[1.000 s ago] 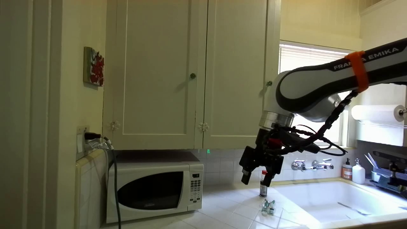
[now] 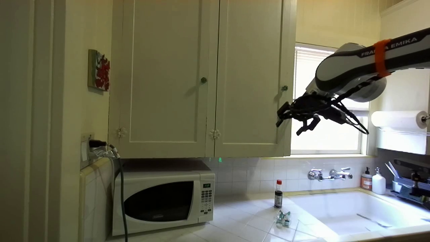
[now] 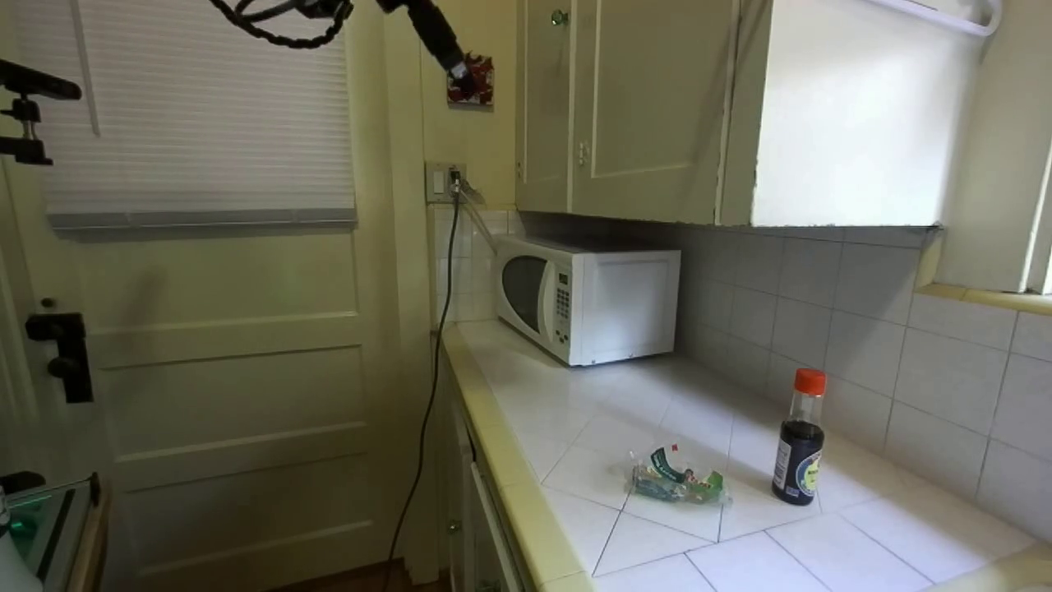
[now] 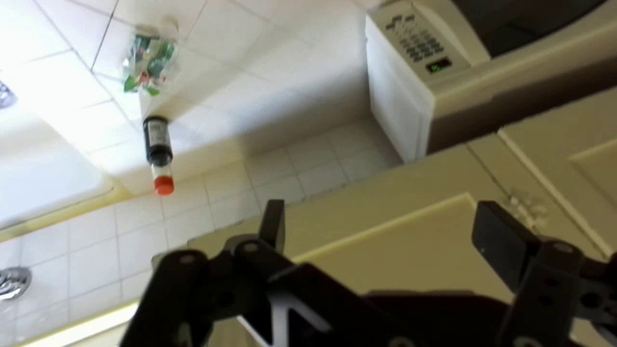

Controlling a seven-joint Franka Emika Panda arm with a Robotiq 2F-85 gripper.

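My gripper [image 2: 291, 125] is open and empty, raised in front of the right cabinet door and the window. In the wrist view its two fingers [image 4: 273, 224] stand wide apart, with the cabinet behind the gap. A small bottle of dark liquid with a red cap [image 3: 800, 444] stands upright on the counter. Beside it lies a crumpled clear plastic bag with green print [image 3: 676, 478]. Both sit well below the gripper, untouched by it. The white microwave [image 2: 163, 201] has its door shut, and the upper cabinet doors [image 2: 250, 76] are shut too.
A white sink [image 2: 346, 209] with a utensil in it lies right of the bottle, under the wall faucet [image 2: 330, 174]. Soap bottles [image 2: 378, 182] and a dish rack [image 2: 411, 185] stand beyond. Tiled counter [image 3: 631, 395] between microwave and bag is bare. A black cord [image 3: 431, 395] hangs at the left.
The arm has risen, and the gripper has swung up from above the counter to cabinet-door height, tilting from pointing down toward the cabinet. The bottle and bag have not moved.
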